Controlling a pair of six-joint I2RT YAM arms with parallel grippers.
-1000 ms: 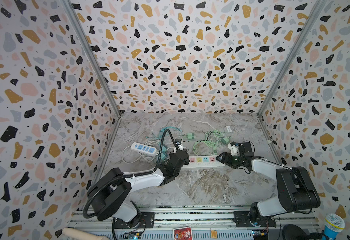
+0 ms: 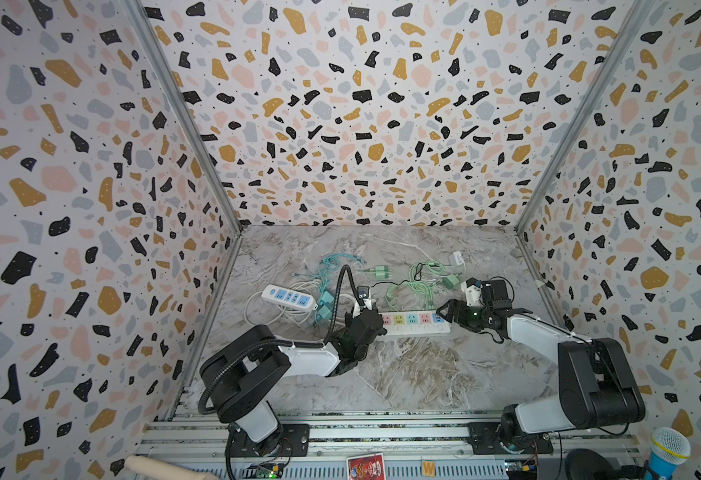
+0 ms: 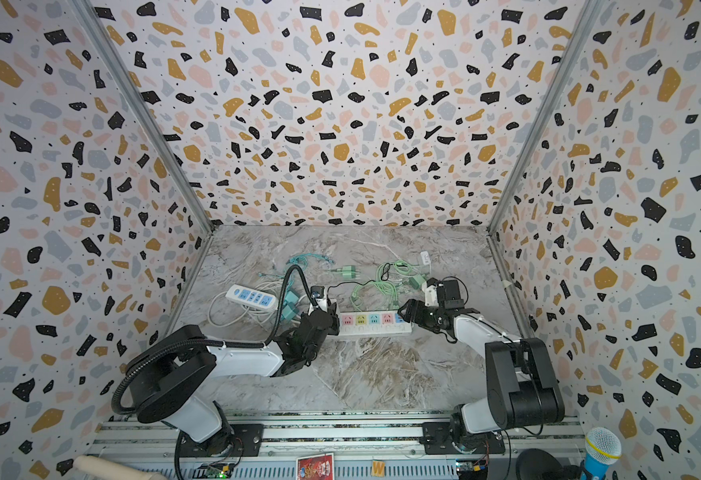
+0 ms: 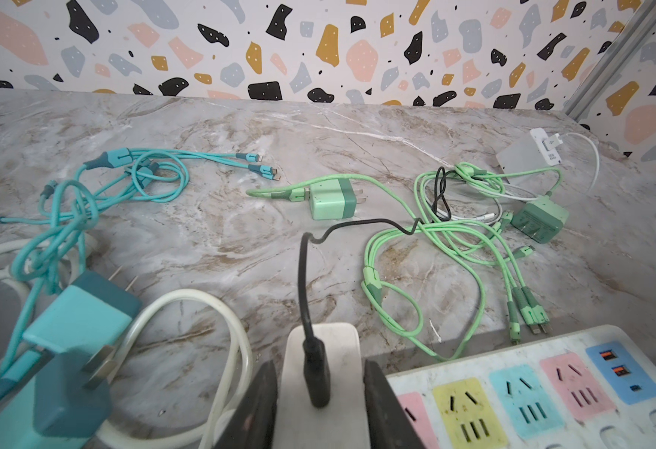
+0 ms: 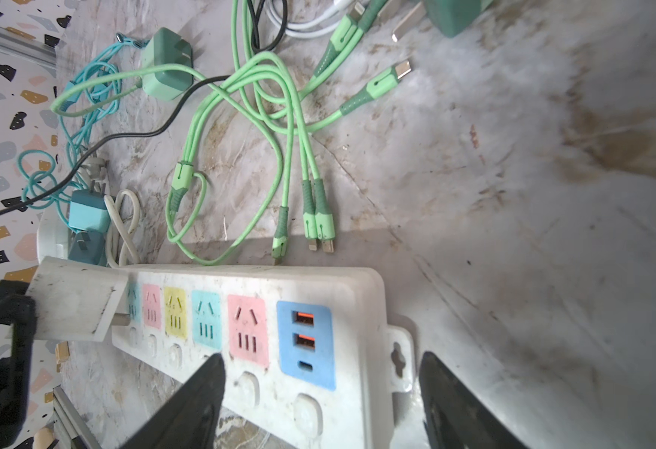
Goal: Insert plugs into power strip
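Observation:
A white plug [image 4: 320,426] with a black cable is clamped in my left gripper, which is shut on it. From the right wrist view, the plug [image 5: 73,299] hangs over the far left end of the white power strip [image 5: 350,288]. One metal prong shows against the strip there; I cannot tell whether it is in a socket. The strip has coloured sockets and a blue USB panel [image 5: 305,344]. At its right end is my right gripper, part open, with the strip's end showing between its fingers. Whether they touch it is unclear.
Green cables [image 4: 485,280] and green chargers [image 4: 333,198] lie behind the strip. Teal chargers [image 4: 81,310], teal cables and a second white strip [image 2: 289,298] are on the left. Bare marble lies in front [image 2: 414,368].
My left gripper has shifted slightly right and toward the front with the plug. The right gripper has drawn a little to the right, uncovering the blue USB panel.

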